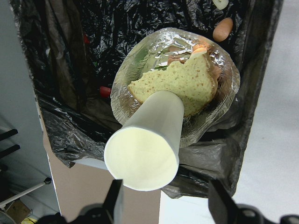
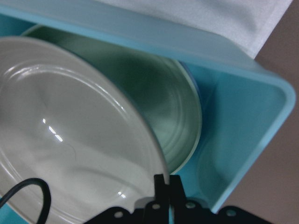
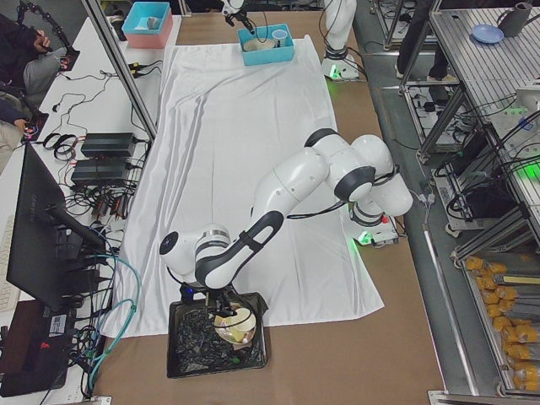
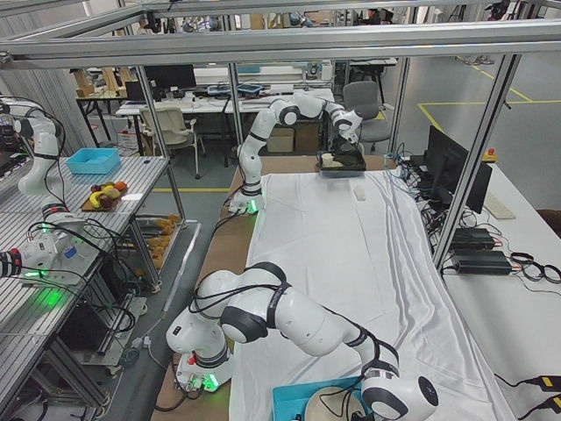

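Note:
A white paper cup (image 1: 142, 149) lies tipped on a foil plate (image 1: 126, 79) with a bread slice (image 1: 187, 84), inside a black-bagged tray (image 1: 252, 70). My left gripper is open just beside the cup, nothing between its fingers. In the right wrist view a white plate (image 2: 74, 126) is tilted over a green dish (image 2: 173, 116) in a blue bin (image 2: 252, 126); my right gripper is shut on the white plate's rim.
White cloth (image 3: 245, 110) covers the middle of the table, largely clear. A monitor (image 3: 42, 245) and cables line one side; a metal bench (image 3: 481, 76) stands on the other.

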